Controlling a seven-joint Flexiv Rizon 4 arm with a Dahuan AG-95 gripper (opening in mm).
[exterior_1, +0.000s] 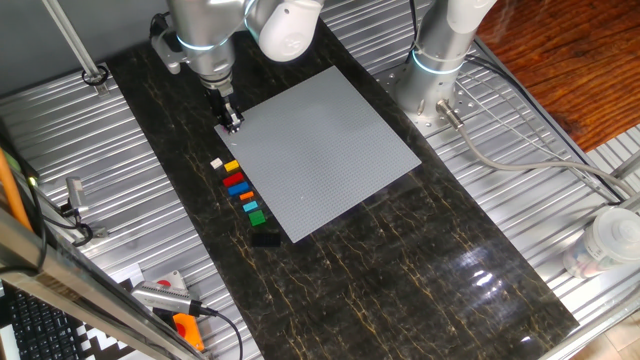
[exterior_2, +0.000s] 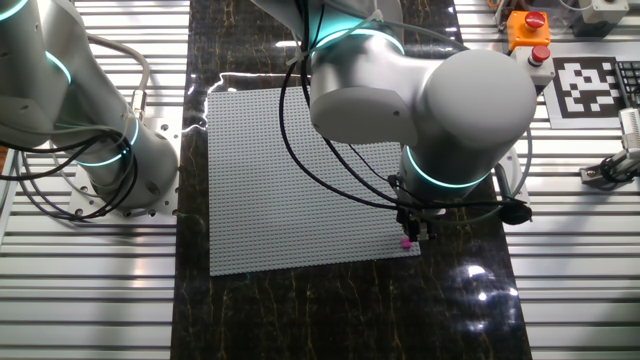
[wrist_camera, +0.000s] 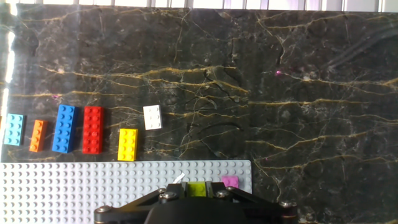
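Observation:
Over one corner of the grey studded baseplate (exterior_1: 320, 150), my gripper (exterior_1: 233, 124) points down, its fingertips low at the plate. In the wrist view a lime-green brick (wrist_camera: 196, 188) shows between the fingers, and the gripper looks shut on it; whether the brick touches the studs cannot be made out. Just beside it, a pink brick (wrist_camera: 230, 182) sits on the plate near the corner. Off the plate, along its edge, lie a white brick (wrist_camera: 152, 117), a yellow brick (wrist_camera: 127, 144), a red brick (wrist_camera: 92, 129), a blue brick (wrist_camera: 63, 129), an orange brick (wrist_camera: 37, 135) and a light-blue brick (wrist_camera: 13, 129).
Further along that row are a green brick (exterior_1: 257, 217) and a black brick (exterior_1: 265, 240). The base of my own arm (exterior_1: 430, 85) stands beyond the plate. Most of the baseplate is bare, and the dark marble board (exterior_1: 400, 270) is clear in front.

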